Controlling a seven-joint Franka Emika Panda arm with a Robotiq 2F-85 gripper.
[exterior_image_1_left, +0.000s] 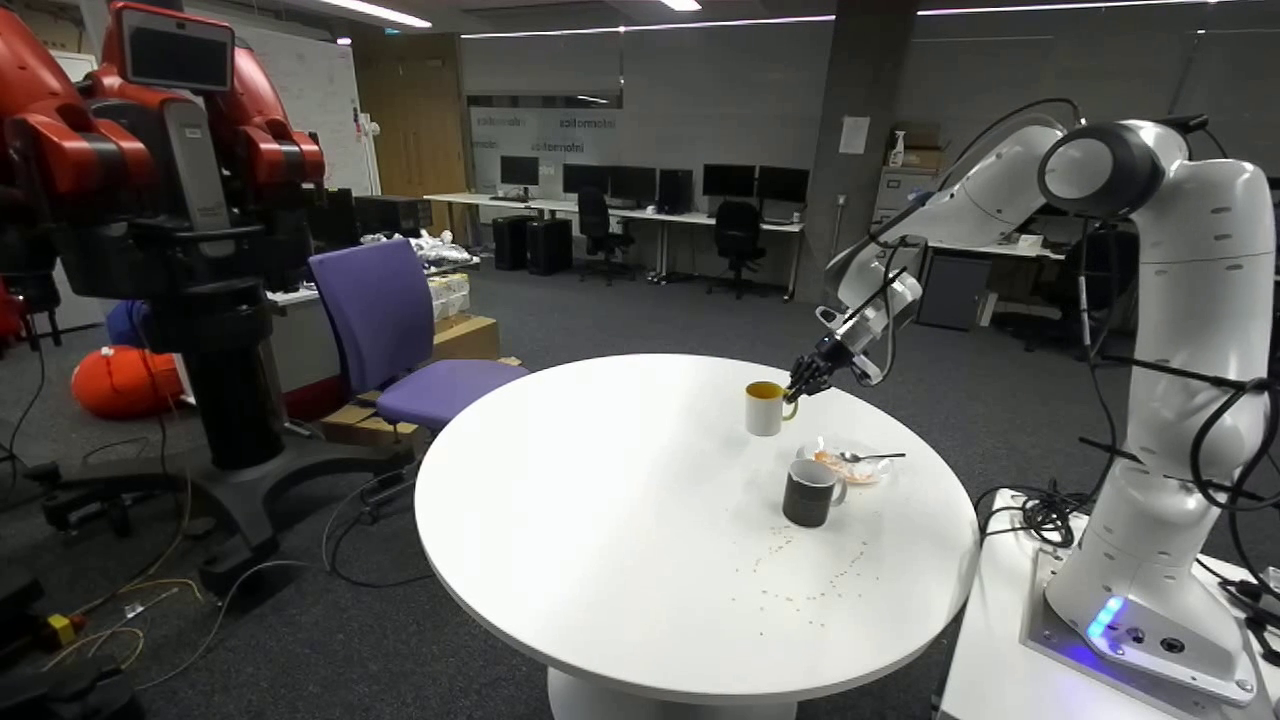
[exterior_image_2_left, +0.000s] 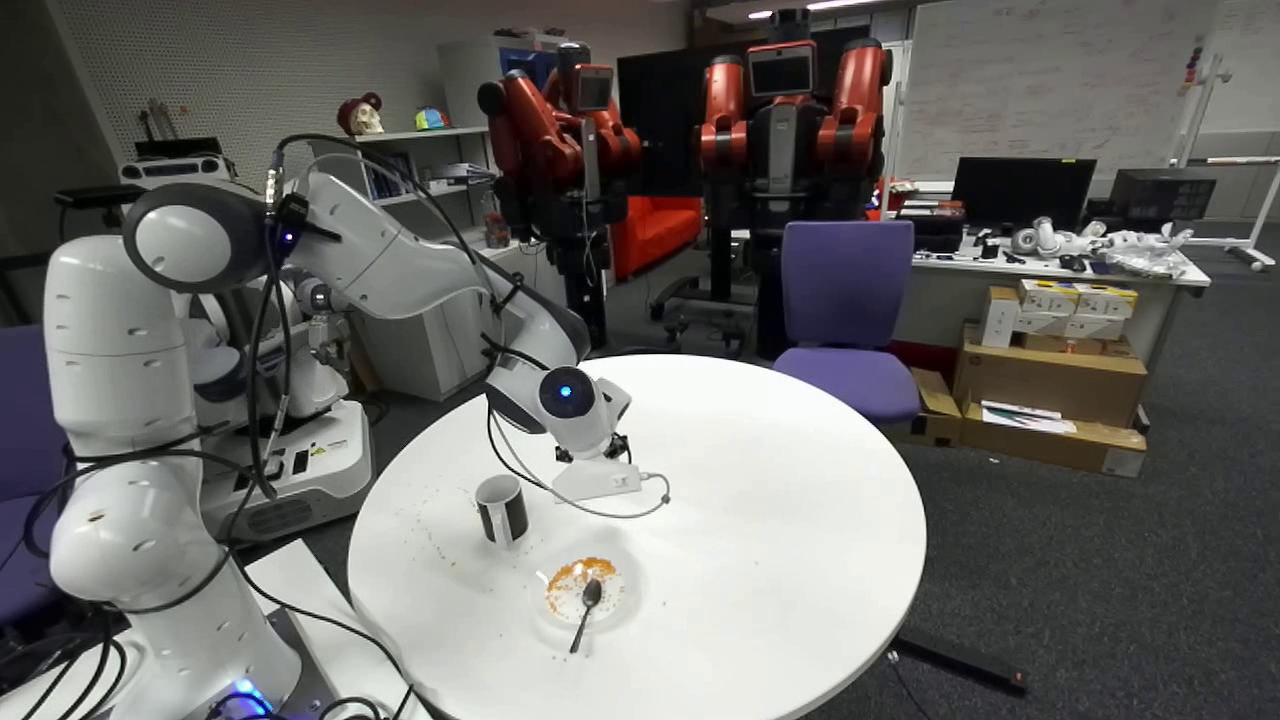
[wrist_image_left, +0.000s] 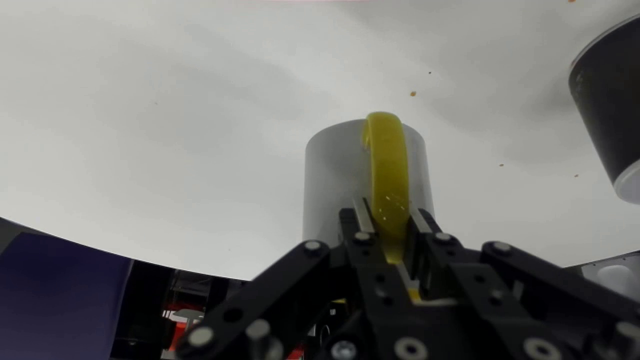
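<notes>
A white mug (exterior_image_1_left: 763, 414) with a yellow inside and yellow handle is held upright at the round table's far side in exterior view 1. My gripper (exterior_image_1_left: 797, 394) is at its handle. In the wrist view the yellow handle (wrist_image_left: 387, 174) lies between the two dark fingers of the gripper, which is shut on it. The mug's grey-white wall shows behind the handle; its lower part is hidden by the fingers. Whether its base touches the table I cannot tell. In exterior view 2 the arm hides this mug and the gripper's tips.
A dark mug (exterior_image_1_left: 810, 493) stands near the held one. Beside it is a clear plate (exterior_image_2_left: 618, 606) with orange bits and a spoon (exterior_image_2_left: 585, 614). Crumbs lie scattered on the white table (exterior_image_1_left: 576, 516). Its left half is bare; a purple chair (exterior_image_1_left: 381, 314) stands beyond.
</notes>
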